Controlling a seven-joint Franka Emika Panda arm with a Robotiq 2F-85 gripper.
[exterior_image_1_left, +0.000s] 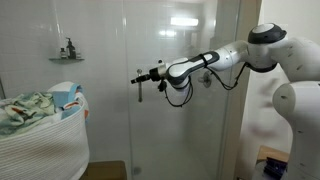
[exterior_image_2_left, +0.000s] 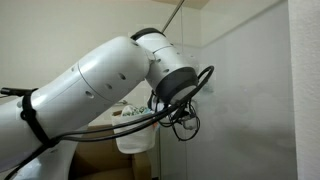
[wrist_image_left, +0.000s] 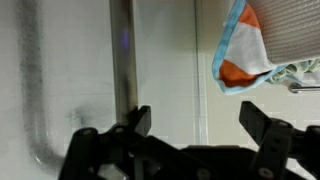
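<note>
A tall glass shower door (exterior_image_1_left: 160, 130) stands in front of my arm, with a short vertical handle (exterior_image_1_left: 140, 90) on it. My gripper (exterior_image_1_left: 146, 77) is level with the handle's upper part and right by it. In the wrist view a vertical metal bar (wrist_image_left: 124, 55) runs down to my left finger; whether they touch, I cannot tell. The two fingers (wrist_image_left: 252, 121) stand wide apart, with only the pale background showing between them. In exterior view 2 the gripper is mostly hidden behind the arm and its cables.
A white basket (exterior_image_1_left: 45, 150) full of towels stands at the left, its cloth (wrist_image_left: 240, 45) hanging over the rim in the wrist view. A small shelf with bottles (exterior_image_1_left: 68, 50) is on the back wall. A brown box (exterior_image_1_left: 104, 170) sits low beside the basket.
</note>
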